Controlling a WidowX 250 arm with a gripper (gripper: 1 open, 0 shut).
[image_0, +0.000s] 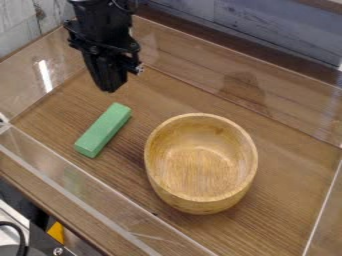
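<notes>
The black gripper is raised at the upper left, above a flat green rectangular block lying on the wooden table at a slant. The fingers are clear of the block; whether they are open or shut is hard to tell. A round yellow wooden bowl sits to the right of the block, empty.
The wooden table is clear across the back and right. Cables and the dark floor show past the table's lower-left edge.
</notes>
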